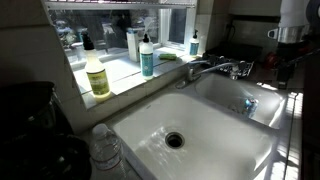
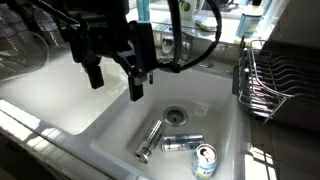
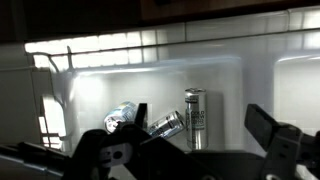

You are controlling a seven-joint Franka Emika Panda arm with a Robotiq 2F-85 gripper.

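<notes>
My gripper hangs above the sink basin, its two fingers apart with nothing held between them. In the wrist view a slim silver can lies below the gap between the fingers, well under them. Left of it another slim can lies at a slant, partly behind a finger. A wider, light-coloured can is farther left, partly covered by the gripper. Exterior view 2 shows a slanted slim can, another slim can and the white-and-blue can on the basin floor.
An empty sink basin adjoins the one with the cans. The faucet reaches over the sink. A wire dish rack stands on the counter. Soap bottles, including a yellow one, line the window ledge; a clear bottle is beside the sink.
</notes>
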